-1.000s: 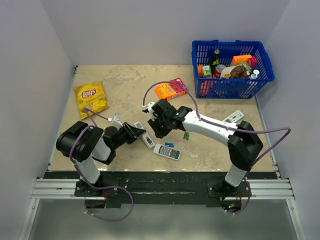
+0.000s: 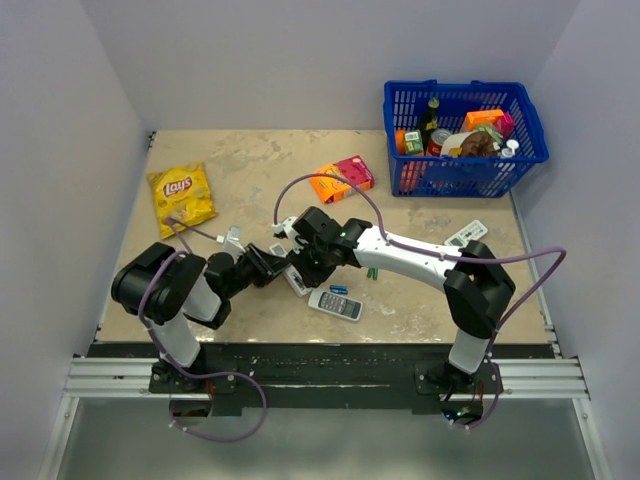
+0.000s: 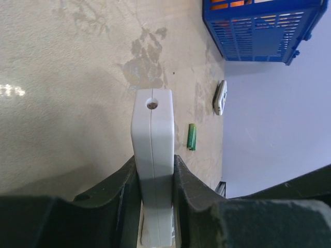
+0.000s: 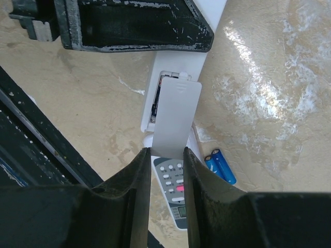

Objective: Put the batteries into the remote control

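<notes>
In the right wrist view, a white remote control lies back up with its battery compartment partly exposed. My left gripper is shut around its sides; the remote's end stands out between the fingers in the left wrist view. A flat white battery cover is pinched by its edges in my right gripper. Tilted over the compartment, the cover's tabbed end is near the compartment's upper edge, hiding most of the inside. Whether batteries sit in there, I cannot tell.
Two blue batteries lie beside a second remote, keypad up. Green batteries are farther right, with another white remote beyond. A blue basket of groceries, a chips bag and an orange box stand farther back.
My right gripper has moved left and slightly down, close over the held remote and next to my left gripper. The left arm has barely shifted.
</notes>
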